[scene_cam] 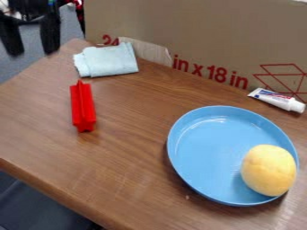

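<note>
My gripper [30, 34] hangs at the top left edge, dark and partly out of frame, its two fingers apart with nothing seen between them. Below it, a red elongated object [83, 106] lies on the wooden table [120, 162]. A light blue folded cloth [106, 60] lies at the back. A blue plate [210, 148] on the right holds a round yellow object [268, 169] on its right side.
A cardboard box [204, 40] stands along the back. A toothpaste tube [277, 99] lies at the back right in front of it. The middle and front left of the table are clear.
</note>
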